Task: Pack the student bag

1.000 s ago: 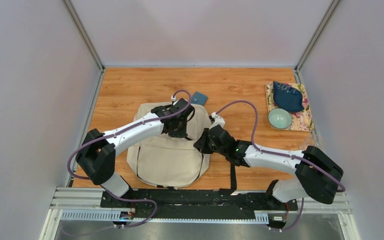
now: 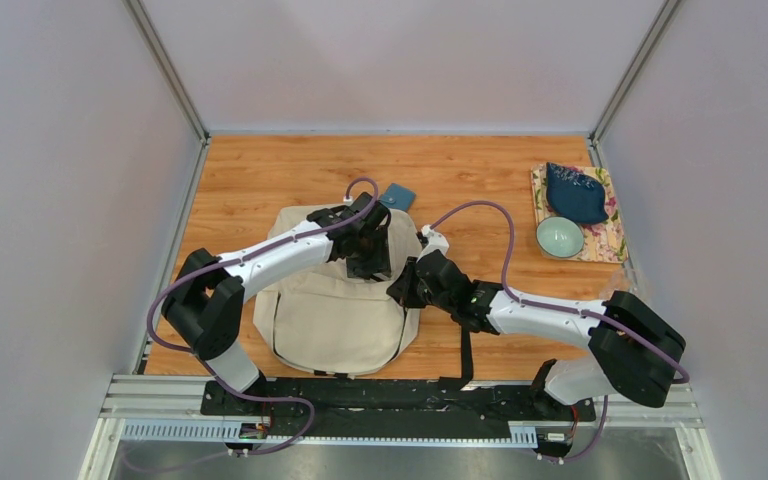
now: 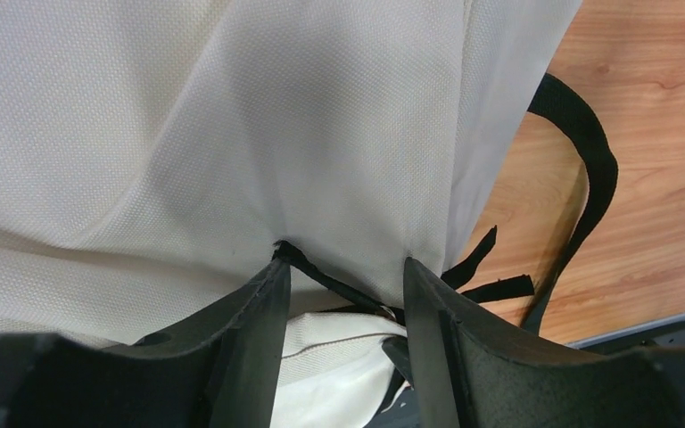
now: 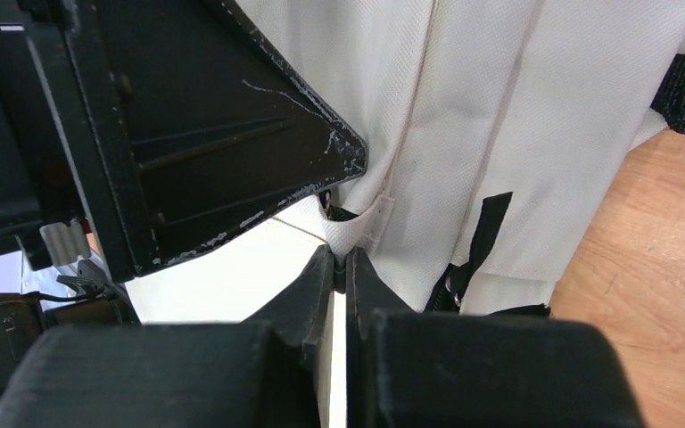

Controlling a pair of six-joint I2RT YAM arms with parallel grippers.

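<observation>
A cream fabric bag with black zips and straps lies flat on the wooden table. My left gripper is open above the bag's upper part; a black zip pull lies in view between its fingers, not gripped. At the bag's right edge my right gripper is shut on a fold of cream cloth beside the zip. The left gripper's dark finger fills the upper left of the right wrist view, close to that fold. Whether anything is inside the bag is hidden.
A blue booklet lies behind the bag. At the right back, a floral cloth carries a dark blue pouch and a pale green bowl. A black strap trails on the table. Bare wood stretches behind the bag.
The left gripper has shifted slightly right and toward the front edge over the bag, its elbow swinging right. The right arm and the bag look unchanged.
</observation>
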